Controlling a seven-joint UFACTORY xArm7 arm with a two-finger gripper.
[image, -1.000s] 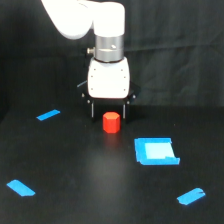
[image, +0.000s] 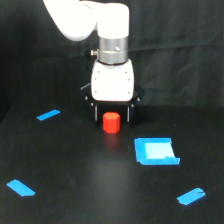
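A small red block (image: 111, 122) sits on the black table near the middle of the camera view. Just above and around its top, my gripper (image: 114, 112) points down from the white arm, its dark fingers spread wide to the left and right. Nothing is gripped between them. The dark fingertips blend into the black background, so their exact height against the block is hard to tell. To the block's right and nearer the camera lies a square outlined in blue tape (image: 141, 152), white inside and empty.
Short blue tape strips lie on the table: one at the back left (image: 48, 115), one at the front left (image: 20, 188) and one at the front right (image: 190, 197). The dark tabletop between them is clear. A black curtain hangs behind.
My gripper has shifted a little to the right and slightly lower, so its fingers stand more evenly about the red block. The block and tape square have not moved.
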